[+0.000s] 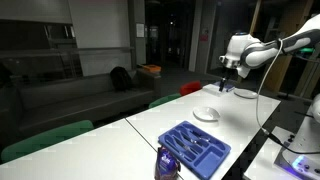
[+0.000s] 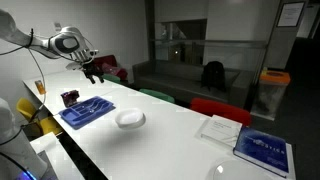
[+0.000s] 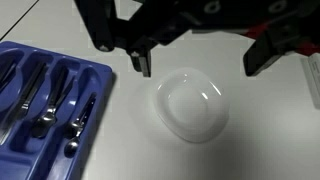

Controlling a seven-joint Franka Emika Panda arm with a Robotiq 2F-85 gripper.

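My gripper is open, its two dark fingers wide apart with nothing between them. In exterior view 1 the gripper hangs well above the table, towards its right side. A round white dish lies just below the gap in the wrist view; the same dish rests on the white table in exterior view 2. Left of it is a blue tray with compartments. Metal cutlery lies in the tray, spoons and what look like forks among it.
A dark red-and-blue object stands beside the tray. A white book or box, a blue one and a clear round plate lie at the table's other end. Chairs line one edge. Much of the tabletop is bare.
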